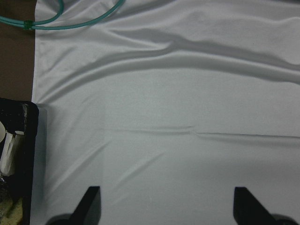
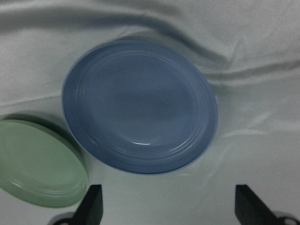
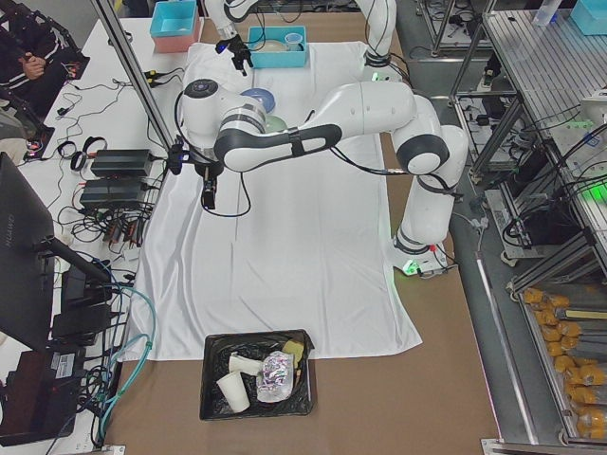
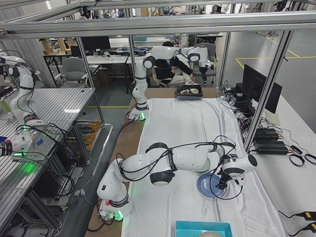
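Note:
My left gripper hangs open over the white cloth [image 1: 154, 103], nothing between its fingers. The black-lined tray [image 1: 32, 124] with cups and other items lies at the left edge of the left wrist view and at the bottom of the camera left view. My right gripper is open above the cloth, with a blue plate [image 2: 139, 105] and, to its lower left, a green plate [image 2: 37, 164] below it, both empty.
A turquoise bin [image 4: 180, 229] with dishes sits at the cloth's end beyond the plates. The middle of the cloth is clear. Cables, a monitor [image 3: 24, 256] and metal frame posts line the sides.

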